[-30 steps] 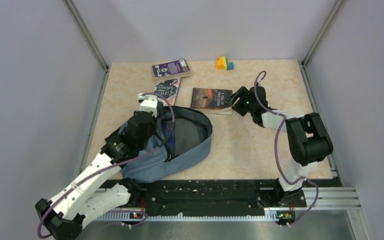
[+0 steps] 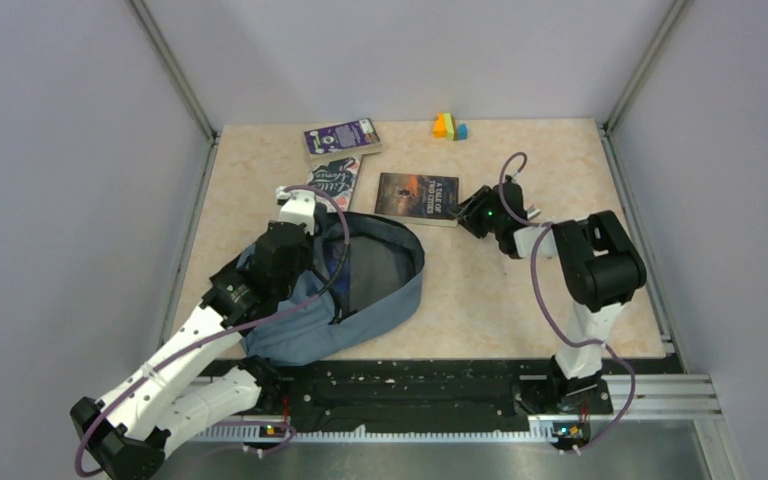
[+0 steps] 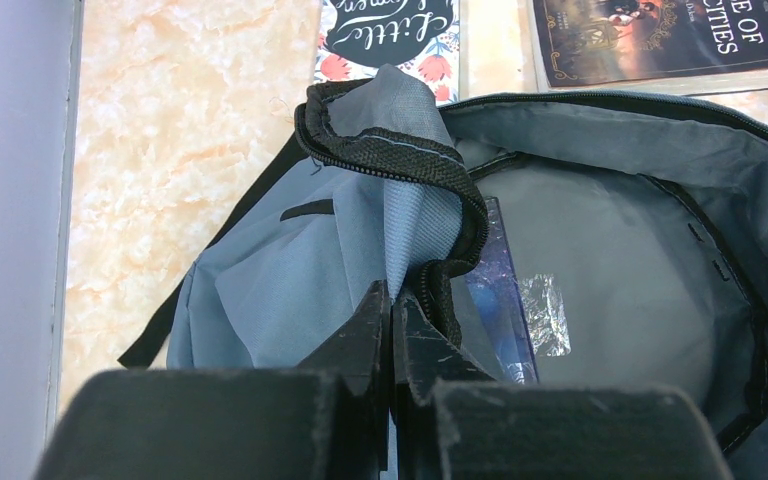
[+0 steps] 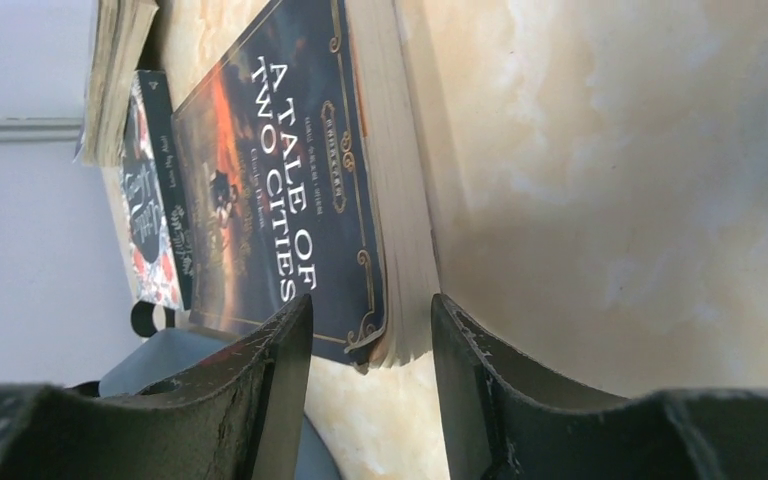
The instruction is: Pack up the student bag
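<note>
The blue-grey bag [image 2: 382,316] lies at the left front of the table with its mouth open. Its zipped flap [image 3: 422,212] rises into my left gripper, whose fingers are shut on the fabric. Flat on the table behind the bag is the dark book "A Tale of Two Cities" [image 2: 417,196]. At that book's right front corner is my right gripper. Its fingers stand apart, one over the cover side and the other beside the page edge, with the corner between them. Whether they touch the book I cannot tell.
Inside the bag rests a flat blue item [image 3: 497,290] with clear wrapping. "Little Women" [image 2: 334,180] and a purple book [image 2: 342,137] lie behind the bag. Coloured blocks [image 2: 446,127] sit at the back edge. Table space [image 2: 490,310] right of the bag is free.
The dark book has shifted slightly left, and the right gripper has moved down. Its front page edge shows less than it did about a second ago. The left arm and bag have stayed put.
</note>
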